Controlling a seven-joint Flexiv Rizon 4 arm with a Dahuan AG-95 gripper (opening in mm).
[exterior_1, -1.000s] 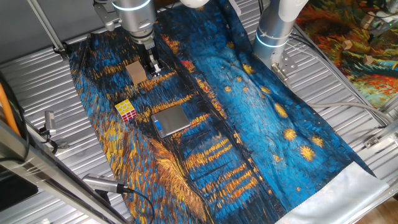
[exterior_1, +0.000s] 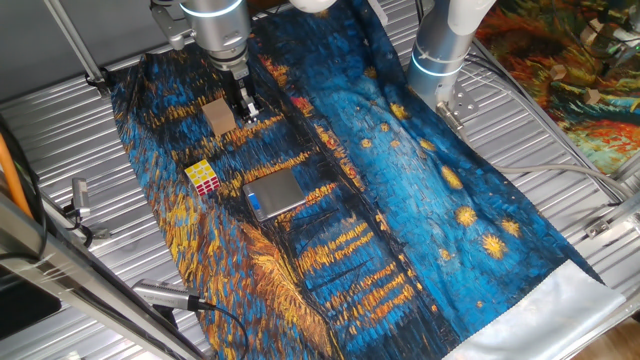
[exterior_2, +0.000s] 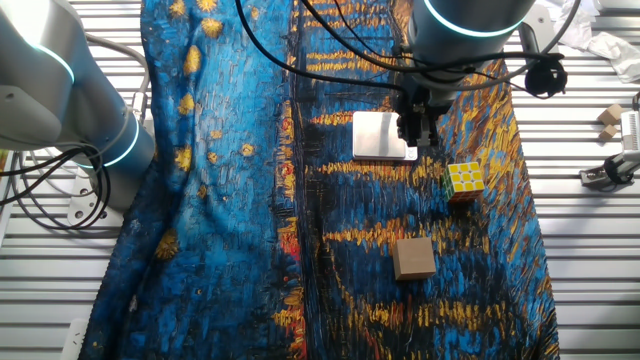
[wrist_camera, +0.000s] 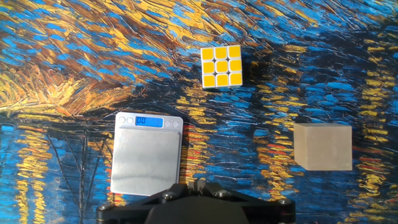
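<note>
My gripper (exterior_1: 250, 116) hangs pointing down above the patterned cloth, with its fingertips together and nothing seen between them; in the wrist view the gripper shows at the bottom edge. A Rubik's cube (wrist_camera: 221, 66), yellow on top, sits ahead of it. The silver scale (wrist_camera: 146, 160) with a lit blue display lies to the left in that view, its plate bare. On the right rests a plain brown block (wrist_camera: 323, 147). All three stand apart from each other on the cloth. Exterior view 2 also shows the cube (exterior_2: 465, 180), scale (exterior_2: 378, 136) and block (exterior_2: 413, 258).
The painted cloth (exterior_1: 400, 190) covers most of the slatted metal table (exterior_1: 70, 155) and has folds on its blue side. My own arm (exterior_1: 440, 60) stands at its edge. Black cables (exterior_2: 330, 75) cross exterior view 2. Much of the cloth is clear.
</note>
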